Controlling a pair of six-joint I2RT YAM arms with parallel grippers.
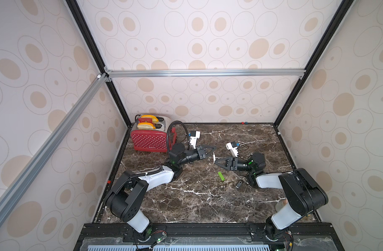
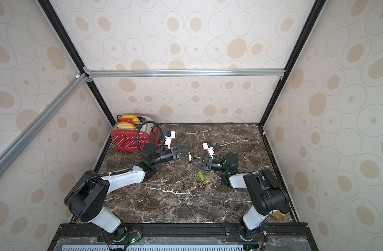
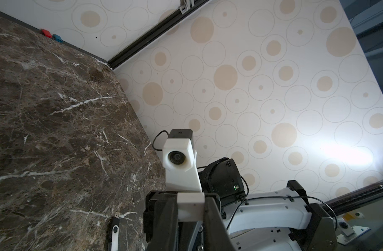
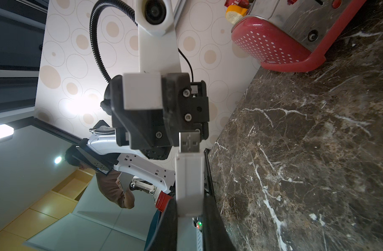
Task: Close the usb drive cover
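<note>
In the right wrist view a white USB drive (image 4: 189,184) stands with its metal plug (image 4: 189,142) bare and pointing up. My right gripper is shut on its body. A small white cover (image 3: 190,205) sits between the fingers of my left gripper, which is shut on it. Seen from the right wrist, that cover (image 4: 142,91) is up and to the left of the plug, apart from it. In the top left view, the left gripper (image 1: 213,147) is just above and behind the upright drive (image 1: 214,157).
A green stick-like piece (image 1: 221,176) lies on the marble table below the grippers. Nearby is a dark-and-silver USB drive (image 1: 239,184). The red toaster (image 1: 150,140) stands at the back left. Open table lies in front.
</note>
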